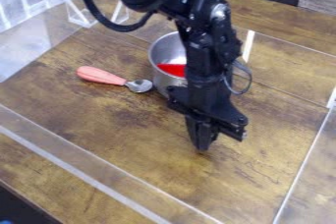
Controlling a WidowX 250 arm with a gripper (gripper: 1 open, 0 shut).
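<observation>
My gripper [202, 138] is low over the wooden table in the middle of the view, its fingertips close together and shut, with nothing visible between them. Behind it stands a metal pot [168, 49] with something red [171, 70] inside, partly hidden by the arm. To the left of the pot lies a spoon with a pink handle [102, 76] and a metal bowl end [138, 85].
The wooden table [105, 159] is clear in front and to the right of my gripper. Clear panels or strips run along the left and right, and a darker edge shows at the back.
</observation>
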